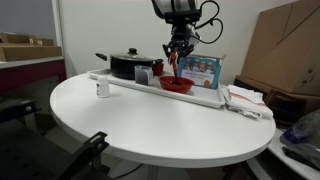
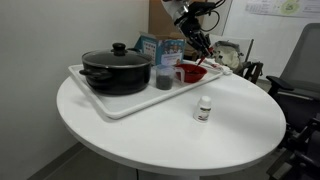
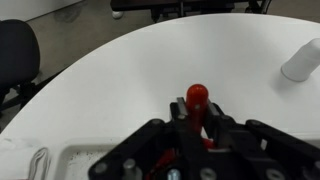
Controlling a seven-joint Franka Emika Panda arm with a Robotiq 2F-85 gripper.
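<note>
My gripper (image 1: 174, 58) is over the red bowl (image 1: 177, 88), shut on an upright red utensil. In the wrist view, the rounded red end of the utensil (image 3: 197, 96) sticks up between the fingers. Its lower part goes down toward the bowl in exterior view 1; the lower end is hard to make out. The bowl rests on a white tray (image 1: 209, 98). Most of the bowl is hidden by the gripper in the wrist view.
A black lidded pot (image 2: 117, 70) and a grey container (image 2: 164, 77) share the tray. Behind stands a blue picture box (image 1: 201, 70). White cloths (image 1: 248, 101) lie at the right, and a small white bottle (image 2: 203, 109) stands on the round table. The table's front is clear.
</note>
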